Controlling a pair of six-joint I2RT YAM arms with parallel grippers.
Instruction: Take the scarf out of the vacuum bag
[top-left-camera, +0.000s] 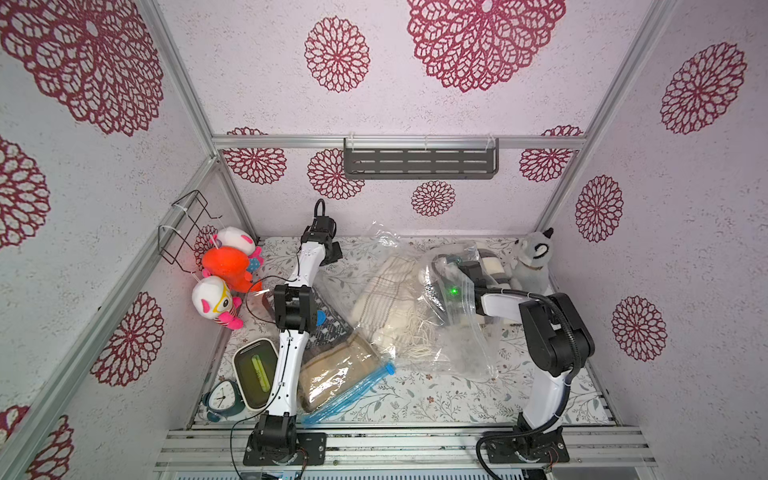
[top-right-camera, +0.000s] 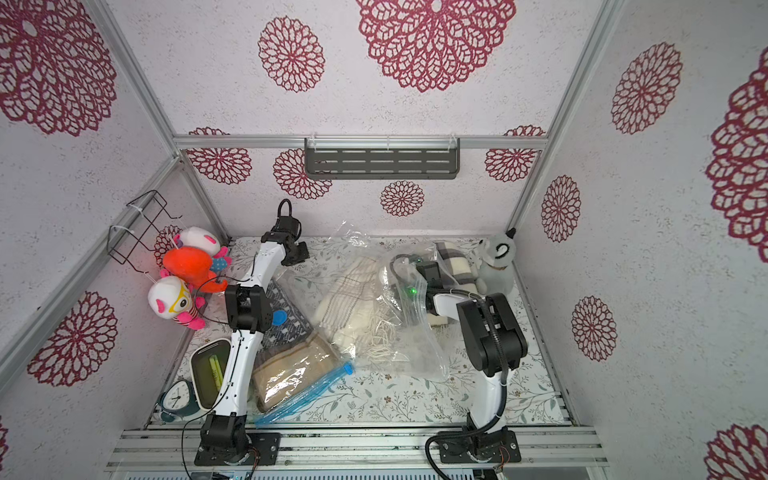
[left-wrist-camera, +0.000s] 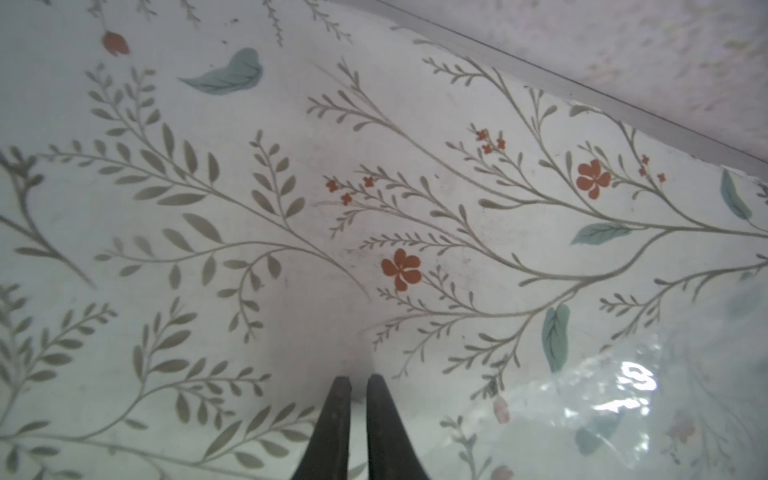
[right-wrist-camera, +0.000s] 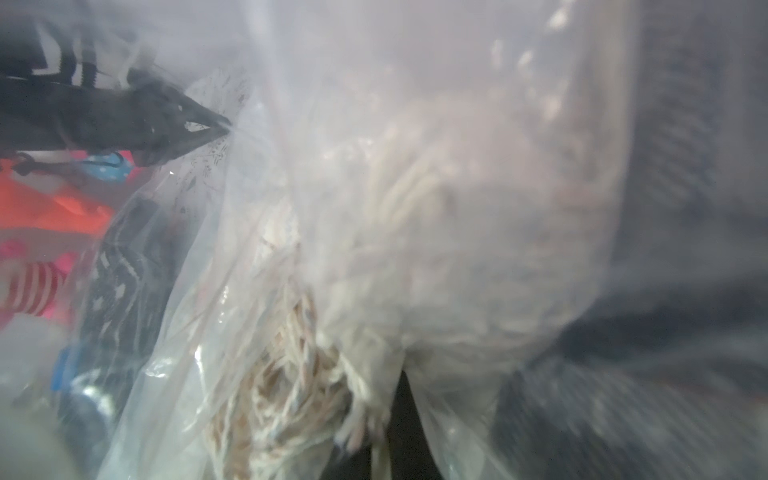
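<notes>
A cream scarf (top-left-camera: 384, 304) with fringe lies within the clear vacuum bag (top-right-camera: 424, 352) at the middle of the table. My right gripper is inside or behind the plastic, shut on the scarf's fringe (right-wrist-camera: 364, 384); the clouded film blurs the surroundings. My left gripper is shut over the bare patterned table near the back wall, left of the bag. Clear plastic (left-wrist-camera: 624, 392) lies beside its fingers; whether any is between them is hard to tell.
Another bag (top-left-camera: 336, 376) with folded textiles and a blue zip lies front left. Plush toys (top-left-camera: 228, 268), a container (top-left-camera: 244, 376) and a clock (top-left-camera: 222, 396) line the left side. A plush animal (top-left-camera: 532, 256) and striped textiles stand back right. The front middle table is partly clear.
</notes>
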